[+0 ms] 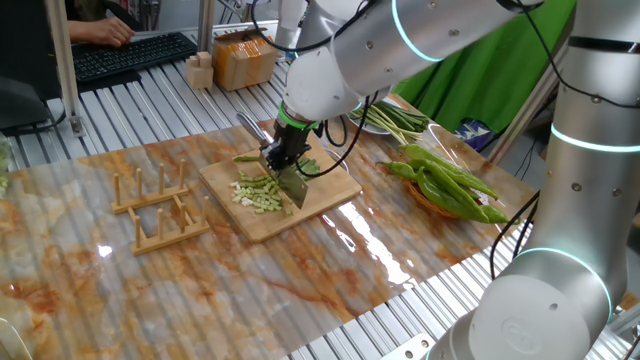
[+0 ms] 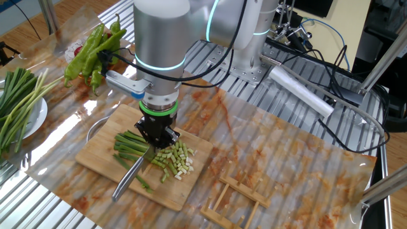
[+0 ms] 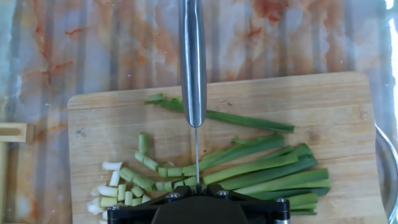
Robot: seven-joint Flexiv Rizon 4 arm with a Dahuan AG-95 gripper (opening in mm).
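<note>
My gripper is shut on a kitchen knife, whose metal handle (image 3: 193, 62) points away from the fingers toward the top of the wrist view. In exterior view 1 the broad blade (image 1: 293, 188) stands on edge over the cutting board (image 1: 336, 190). It sits among green scallions: longer lengths (image 3: 273, 177) lie to its right in the wrist view, short cut pieces (image 3: 127, 186) to its left. One green stalk (image 3: 249, 120) lies apart, crossing under the handle. Whether the blade's lower edge touches the wood is hidden.
A wooden peg rack (image 1: 160, 215) stands beside the board. On the other side are a basket of green peppers (image 1: 445, 187) and a plate of whole scallions (image 2: 22, 105). A cardboard box (image 1: 245, 60) and a keyboard (image 1: 135, 58) lie farther back. The marbled tabletop's front is clear.
</note>
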